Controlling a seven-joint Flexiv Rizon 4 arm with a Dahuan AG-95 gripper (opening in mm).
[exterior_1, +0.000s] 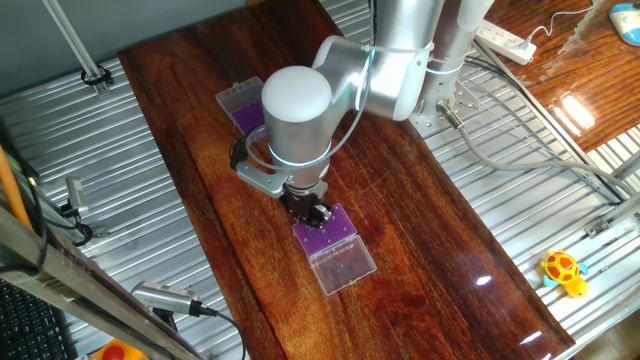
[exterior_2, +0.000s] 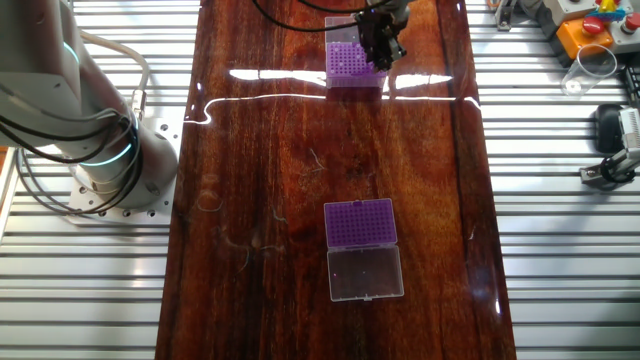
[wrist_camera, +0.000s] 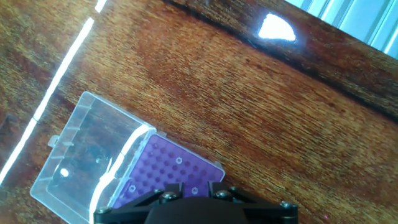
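Observation:
My gripper (exterior_1: 319, 214) points down over the purple rack (exterior_1: 327, 232) of the nearer open box, seen in exterior view 1. From the wrist, its two short black fingertips (wrist_camera: 217, 189) stand apart, and purple rack shows through the gap with nothing held there. This rack (wrist_camera: 166, 163) has rows of holes, a few of them marked by pale rings. The box's clear lid (wrist_camera: 93, 155) lies folded open beside it. In exterior view 2 the dark gripper (exterior_2: 384, 52) covers the right part of the rack (exterior_2: 345, 60). Whether the fingertips touch the rack cannot be seen.
A second open box with a purple rack (exterior_2: 360, 223) and clear lid (exterior_2: 366, 273) lies farther along the wooden table (exterior_2: 250, 240), closer to the robot's base (exterior_2: 130, 175). Bare wood separates the boxes. A toy turtle (exterior_1: 563, 268) sits off the table's edge.

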